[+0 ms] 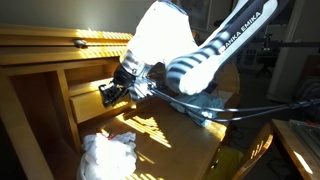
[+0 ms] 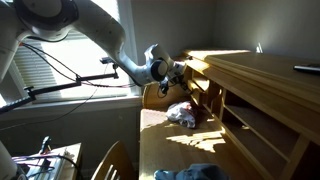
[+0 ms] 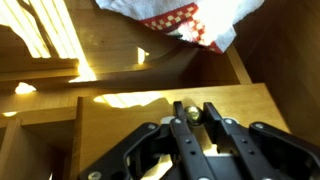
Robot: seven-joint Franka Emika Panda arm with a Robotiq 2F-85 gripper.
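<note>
A wooden drawer (image 3: 115, 128) with a round knob (image 3: 194, 114) shows in the wrist view. My gripper is shut on that knob, at the drawer's front. In exterior view 1 the gripper (image 1: 116, 92) sits against the small drawer (image 1: 88, 104) under the desk's shelf, and the arm hides part of the front. In exterior view 2 the gripper (image 2: 178, 76) is far off and small, so the knob cannot be made out there.
A white cloth with red checkered marks (image 3: 180, 15) lies on the desktop close to the drawer. Another cloth, blue-grey (image 2: 190, 172), lies on the near desktop. Open shelf compartments (image 2: 262, 125) line the desk's back. Sunlit stripes cross the desktop (image 1: 165, 150).
</note>
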